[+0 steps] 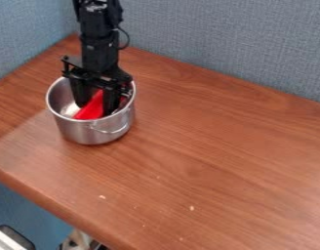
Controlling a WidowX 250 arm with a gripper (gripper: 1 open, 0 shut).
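Observation:
A steel pot (79, 130) with a wire handle stands at the left of the wooden table. My black gripper (95, 96) reaches down into it from above. Inside the pot is a red object (91, 109), between or just behind the fingers. The gripper looks closed around it, though the dark fingers and the pot rim partly hide the contact.
The table is clear to the right and in front of the pot. Grey-blue padded walls rise behind and at the left. The table's front-left edge drops to a blue floor with some dark and white items at the bottom corner.

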